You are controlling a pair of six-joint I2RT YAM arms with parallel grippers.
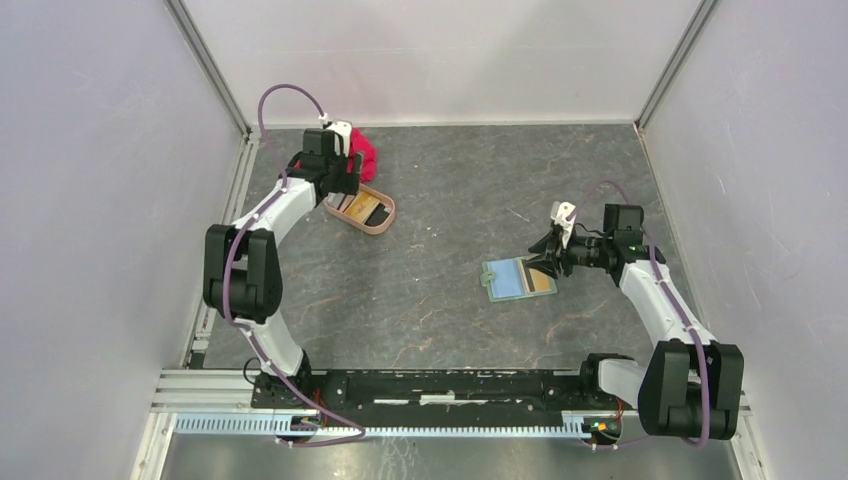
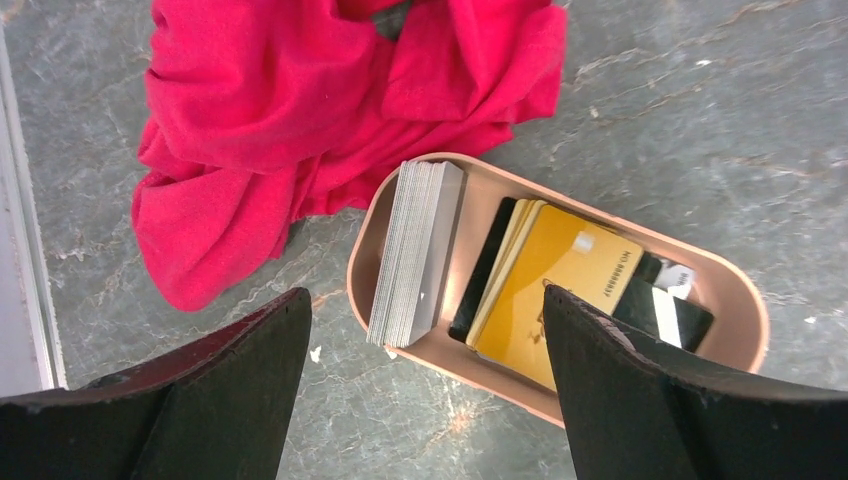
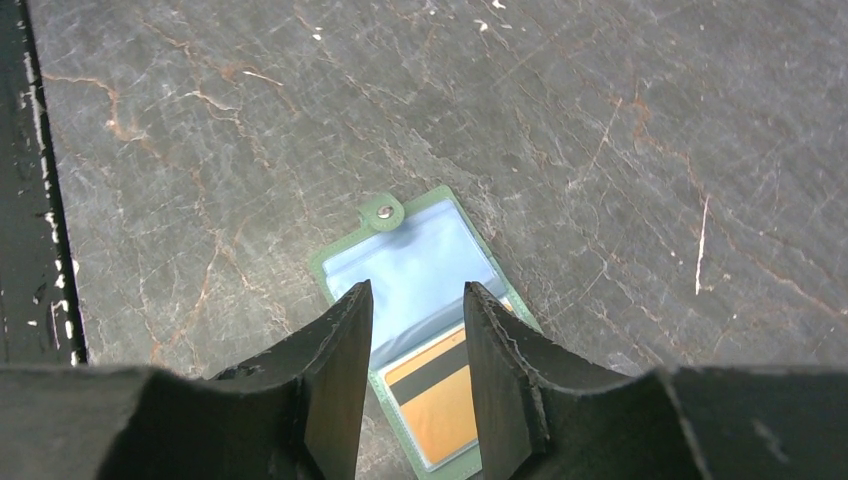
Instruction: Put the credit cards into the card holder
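Note:
A pinkish oval tray [image 2: 480, 365] holds a stack of thin pale cards [image 2: 405, 250], yellow cards [image 2: 560, 280] and dark cards. My left gripper [image 1: 340, 170] is above it, open, its fingers on either side in the left wrist view with nothing between. The green-edged card holder [image 3: 410, 265] lies on the table at the right, with a blue pocket and an orange card [image 3: 440, 410] with a dark stripe. My right gripper is over the holder, part open, nothing visible between its fingers.
A crumpled red cloth [image 2: 260, 120] lies just behind the tray. The middle of the grey table [image 1: 430, 180] is clear. White walls [image 1: 90, 200] bound both sides.

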